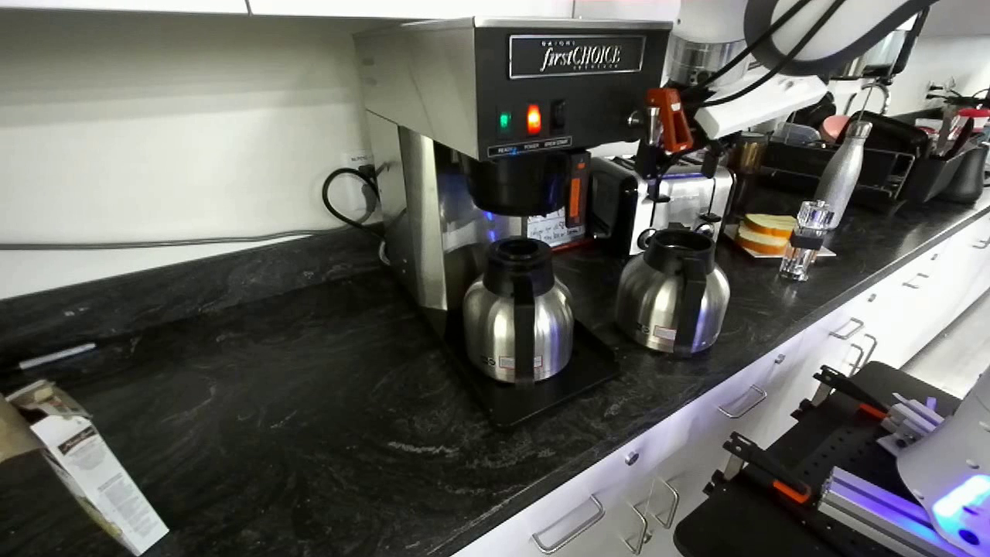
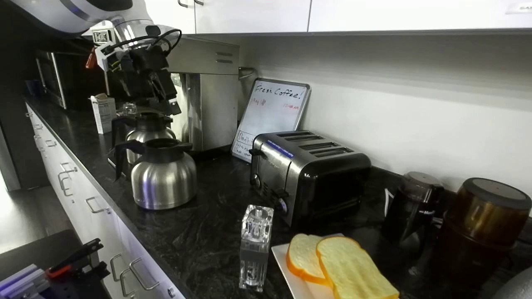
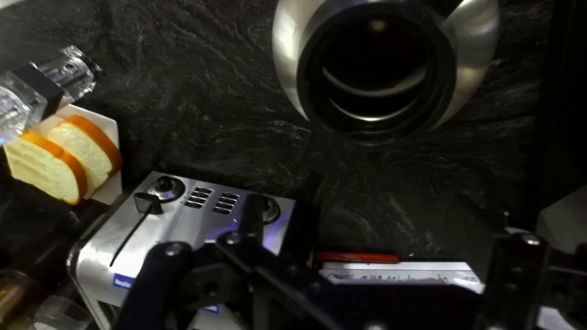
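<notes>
My gripper (image 2: 167, 102) hangs above the counter, behind and over the two steel carafes as seen in exterior view 2. In the wrist view the gripper is open, its dark fingers wide apart and part of the toaster and the whiteboard's edge between them. An open-topped steel carafe (image 1: 673, 302) with a black rim and handle stands on the counter right of the coffee machine (image 1: 571, 83). A second carafe (image 1: 520, 325) sits on the machine's base under the brew basket (image 1: 515, 186). The toaster (image 2: 311, 169) stands beside the gripper's area, its levers facing the room.
Bread slices (image 2: 349, 269) lie on a white plate (image 2: 284, 264), near a clear grinder (image 2: 257, 249). A whiteboard (image 2: 274, 117) leans against the wall behind the toaster. A white carton (image 1: 97, 473) stands at the far left; the counter (image 1: 306, 399) between is clear.
</notes>
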